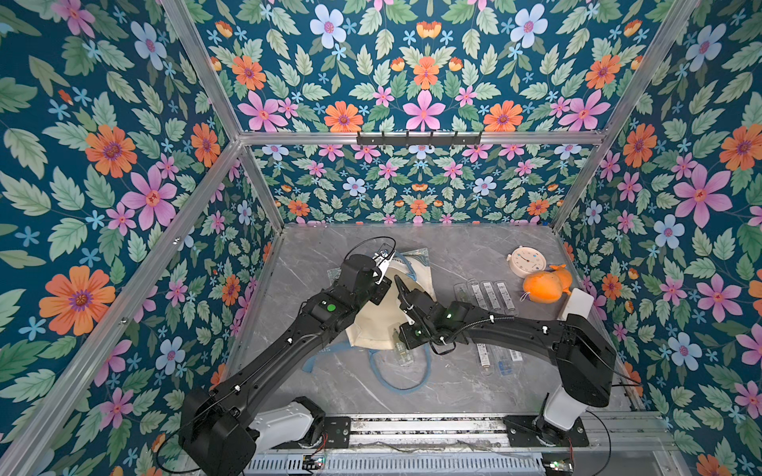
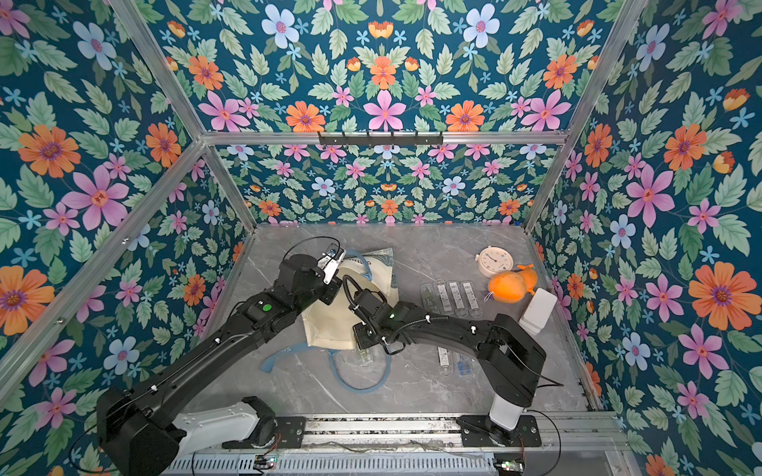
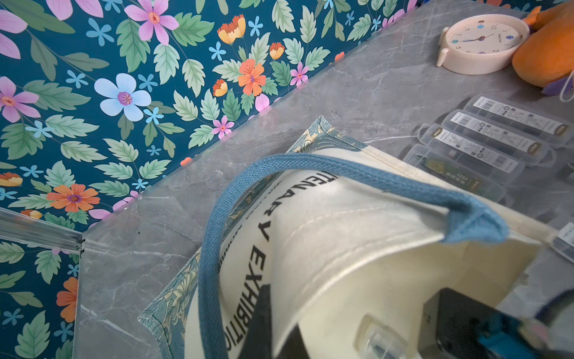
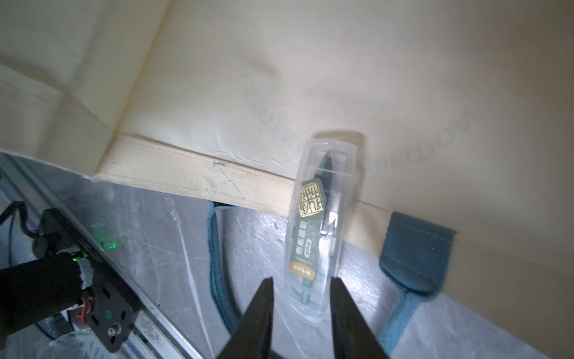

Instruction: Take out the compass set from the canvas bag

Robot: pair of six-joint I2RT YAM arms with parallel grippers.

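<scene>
The compass set is a long clear case with a green label inside. It lies across the hem of the canvas bag, its upper end on the cream lining and its lower end past the edge over the grey table. My right gripper is open above the lower end, fingers apart and clear of the case. My left gripper is shut on the upper edge of the bag's mouth, holding it raised. The case's end also shows through the mouth in the left wrist view, partly cut off.
Several clear cases lie right of the bag, with a pink clock, an orange plush and a white box beyond. A blue strap loops on the table in front. The table's left side is clear.
</scene>
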